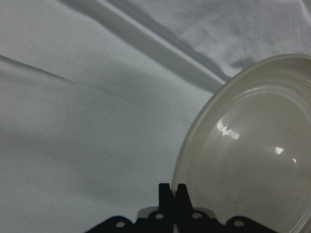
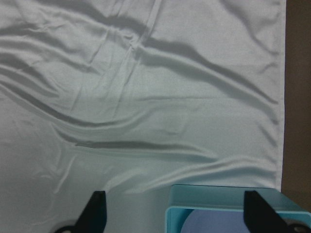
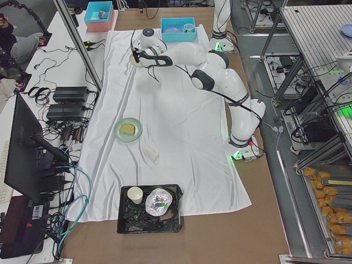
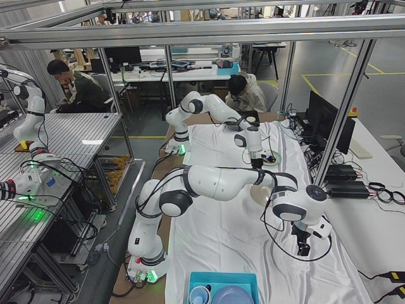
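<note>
A cream bowl (image 1: 248, 145) fills the right of the left wrist view. My left gripper is at its near rim, fingers close together on it; in the right camera view this gripper (image 4: 257, 163) is just beyond the bowl (image 4: 260, 195). My right gripper stands open over the white cloth beside a blue bin (image 2: 214, 191) that holds a blue plate (image 2: 214, 223); in the right camera view it (image 4: 304, 247) hangs above the cloth behind that bin (image 4: 221, 278).
A green plate (image 3: 121, 135) with a yellow item lies mid-cloth. A black tray (image 3: 132, 220) with a cup and foil dish sits at one end. A small pale item (image 3: 151, 154) lies between them. Much of the cloth is clear.
</note>
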